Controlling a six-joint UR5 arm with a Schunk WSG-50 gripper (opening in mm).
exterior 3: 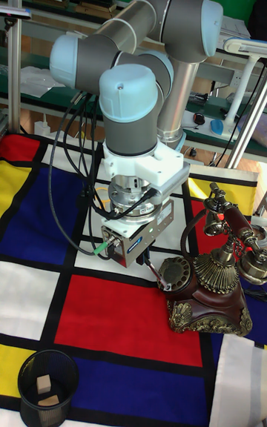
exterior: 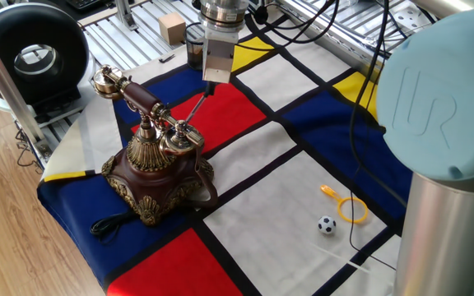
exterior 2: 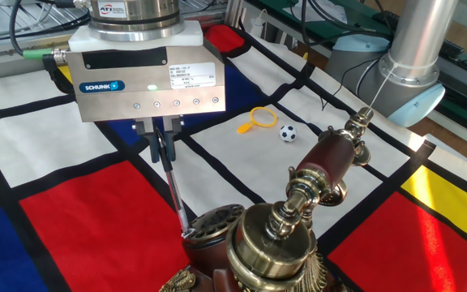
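An old-style telephone in dark red and brass [exterior: 151, 177] stands on the patterned cloth, its handset [exterior: 145, 100] resting on the cradle. My gripper [exterior 2: 160, 146] is above the dial side of the phone, shut on a thin dark-and-silver rod [exterior 2: 175, 188]. The rod slants downward, and its lower end is at the edge of the round dial [exterior 2: 217, 221]; whether it presses there cannot be made out. From exterior view 3, the gripper [exterior 3: 148, 261] is just left of the dial [exterior 3: 175, 273]. In exterior view 1 the handset end hides the rod's tip.
A small soccer ball [exterior: 327, 224] and a yellow ring-shaped toy [exterior: 352, 210] lie on a white cloth patch. A black mesh cup [exterior 3: 47, 388] holds wooden blocks [exterior 3: 44, 383]. Cables hang beside the arm. Red patches around the phone are clear.
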